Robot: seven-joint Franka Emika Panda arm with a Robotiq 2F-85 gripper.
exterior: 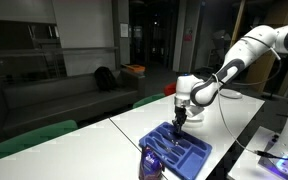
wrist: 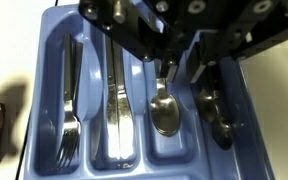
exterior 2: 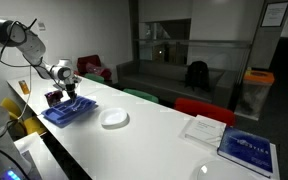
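Observation:
My gripper is over the blue cutlery tray [wrist: 46,100], its fingers near the handle of a metal spoon [wrist: 165,114]. The spoon's bowl shows over a middle compartment; whether it touches the tray floor I cannot tell. The upper handle is hidden by the gripper. In the first exterior view the gripper [exterior: 181,112] is above the far part of the tray [exterior: 192,160].
To the spoon's left, a fork [wrist: 70,120] and knives [wrist: 117,110] lie in their own compartments; dark spoons [wrist: 219,115] lie to its right. A dark red object [exterior: 150,163] stands beside the tray. A white bowl [exterior 2: 114,118] sits apart on the table.

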